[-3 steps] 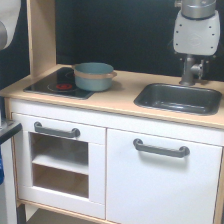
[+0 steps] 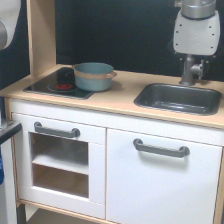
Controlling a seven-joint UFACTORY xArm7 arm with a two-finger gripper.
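A grey-blue pot (image 2: 94, 76) with a tan rim stands on the toy kitchen's worktop, at the right edge of the black hob (image 2: 55, 88). At the top right, a pale grey robot part (image 2: 197, 35) hangs over the sink (image 2: 180, 98), apart from the pot. Grey metal (image 2: 191, 70) shows just beneath it; whether this is the tap or gripper fingers is unclear. No finger gap can be made out, and nothing is seen held.
Below the worktop are a left door (image 2: 91, 120) with a window onto a shelf, and a closed right door (image 2: 160, 190), each with a grey handle. White and grey parts (image 2: 7, 22) intrude at the left edge. Bare wood (image 2: 126, 88) separates pot and sink.
A reddish patch shows on the black hob. The pot and the grey part at the top right look unmoved.
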